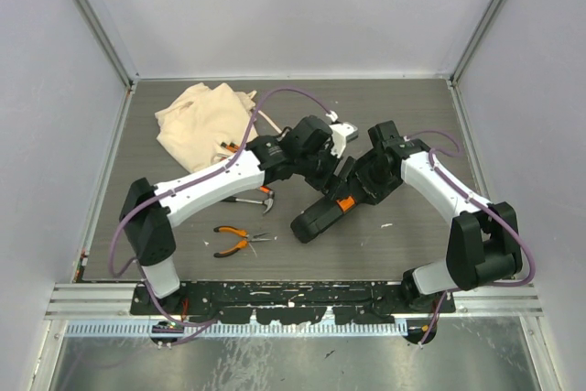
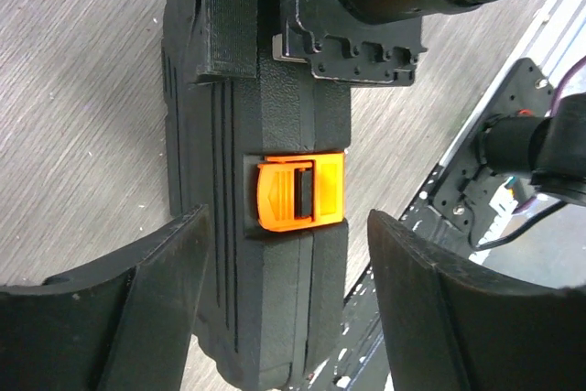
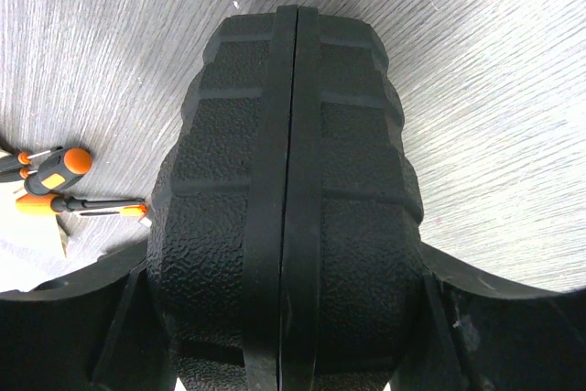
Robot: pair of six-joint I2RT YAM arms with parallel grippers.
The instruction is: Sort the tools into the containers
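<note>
A black tool case with an orange latch lies at the center right of the table. My left gripper is part open over the case, its fingers either side of the latch. My right gripper is shut on the case's upper end, which fills the right wrist view. Orange-handled pliers, a hammer and screwdrivers lie to the left.
A cream cloth pouch with a strap lies at the back left. The grey table is clear at the front right, but for a small white fleck, and at the back right.
</note>
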